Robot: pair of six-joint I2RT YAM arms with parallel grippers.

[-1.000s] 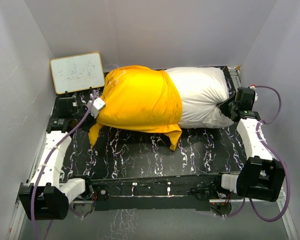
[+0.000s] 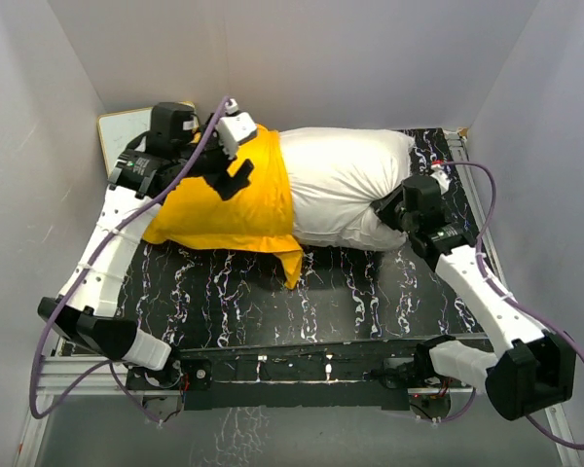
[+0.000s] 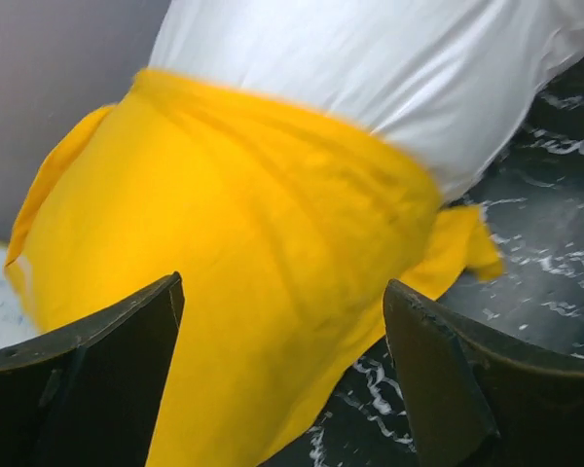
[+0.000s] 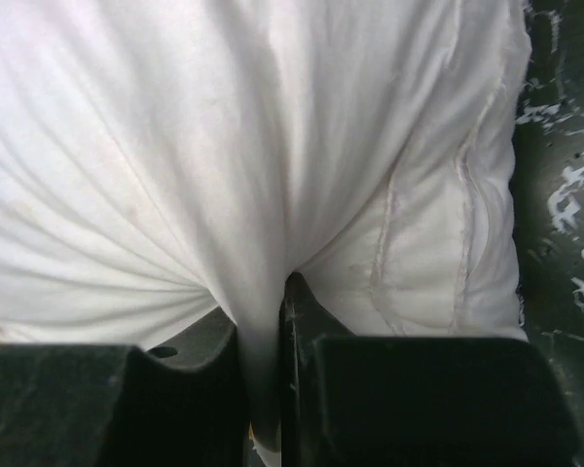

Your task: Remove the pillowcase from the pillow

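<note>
The white pillow (image 2: pixel 336 185) lies across the back of the dark marbled table, its right half bare. Bunched over its left half is the yellow pillowcase (image 2: pixel 200 204), whose open hem hangs off the front edge of the pillow near the middle. My left gripper (image 2: pixel 236 180) hovers above the pillowcase; in the left wrist view its fingers (image 3: pixel 443 379) stand well apart, with the yellow cloth (image 3: pixel 243 214) beyond them and nothing held. At the pillow's right end my right gripper (image 2: pixel 380 209) is shut on a gathered fold of white fabric (image 4: pixel 253 292).
A whiteboard (image 2: pixel 117 136) is partly hidden behind the left arm at the back left. Grey walls (image 2: pixel 273 58) close in the back and sides. The front of the marbled table (image 2: pixel 263 302) is clear.
The left gripper has let go of the pillowcase's stretched left end and moved right and up over the cloth. Pillow, pillowcase and right gripper have shifted left.
</note>
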